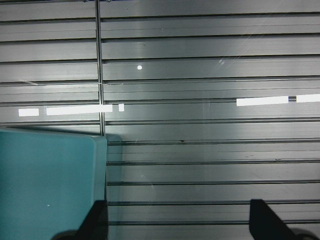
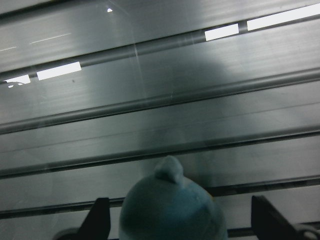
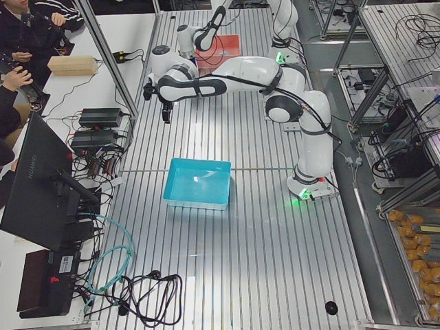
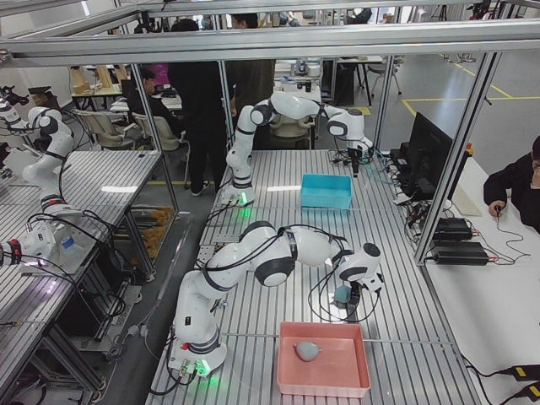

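My left gripper [image 3: 166, 113] is over the metal table, beside the blue bin [image 3: 196, 184]; its fingers are apart and empty in the left wrist view. My right gripper [image 4: 356, 294] is above the table behind the pink bin [image 4: 323, 384], with a rounded teal object [image 2: 170, 215] between or just below its fingers; whether they grip it is unclear. The same teal object [image 4: 342, 294] shows beside that gripper in the right camera view. A grey rounded object [image 4: 306, 350] lies inside the pink bin.
A monitor [image 3: 38, 179], electronics boxes and coiled cables [image 3: 148, 299] line one side. Frame posts [image 4: 443, 202] rise along the edges. The table around the blue bin is largely clear.
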